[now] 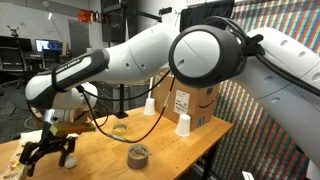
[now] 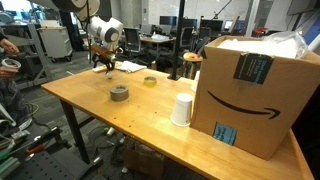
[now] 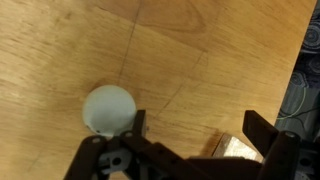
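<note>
My gripper is open above the wooden table, its dark fingers far apart with bare wood between them. A round white object (image 3: 109, 110) lies on the table near the left finger in the wrist view, partly hidden at its lower edge. In exterior view 1 the gripper (image 1: 47, 158) hangs low over the table's left end, and the white object (image 1: 70, 163) is partly covered by its right finger. Near the other finger in the wrist view lies a pale, block-like thing (image 3: 236, 148), partly hidden.
A grey tape roll (image 2: 120, 93) and a yellow roll (image 2: 150, 82) lie on the table. White cups (image 2: 181, 108) and a large cardboard box (image 2: 240, 105) occupy the far end. Between the grey roll and the box, a white cup stands on the table.
</note>
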